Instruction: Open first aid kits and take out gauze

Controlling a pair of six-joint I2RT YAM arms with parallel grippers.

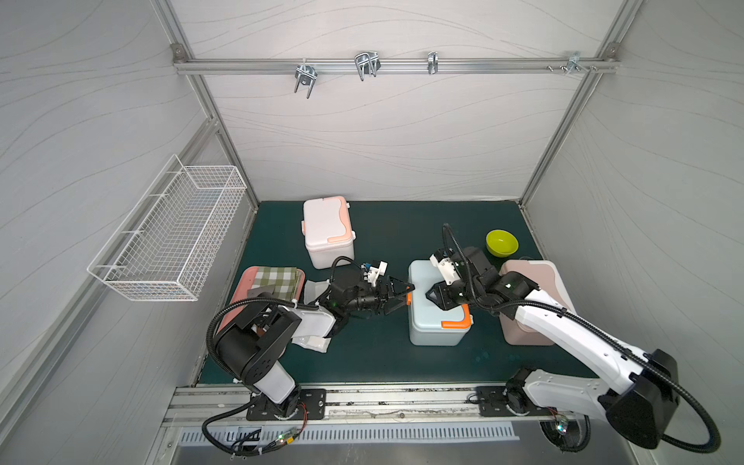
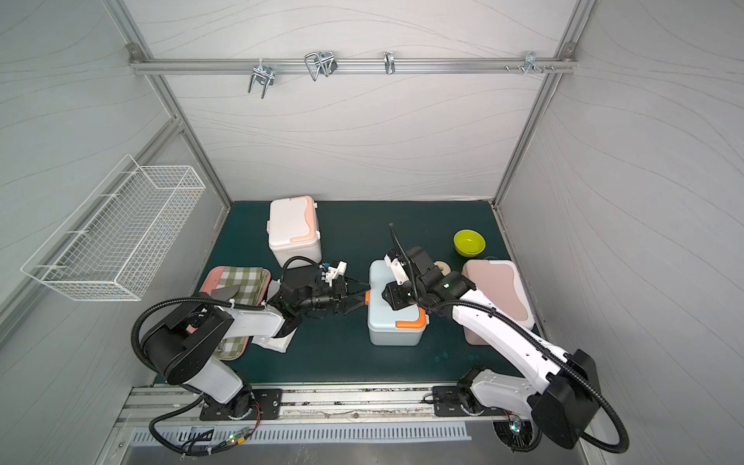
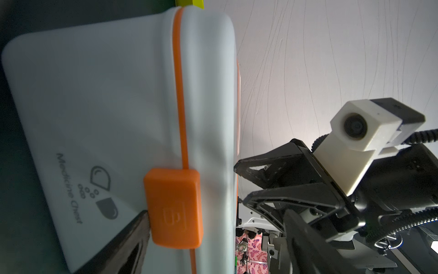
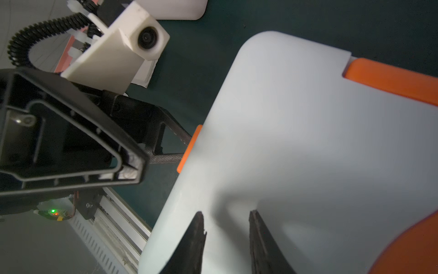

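A pale blue medicine chest (image 1: 434,329) with an orange handle (image 1: 453,322) stands in the centre right. Its side latch (image 3: 173,207) fills the middle of the left wrist view. My left gripper (image 1: 403,294) is open at that latch side, its fingers low on either side in the wrist view. My right gripper is over the lid, part open, its two fingertips apart with only lid surface behind them; whether they touch it I cannot tell.
A pink-white kit (image 1: 325,228) stands back left, a beige-pink kit (image 1: 527,325) right, with a green bowl (image 1: 501,241) behind. A pink tray (image 1: 232,310) with checked cloth lies left. A wire basket (image 1: 170,232) hangs on the left wall.
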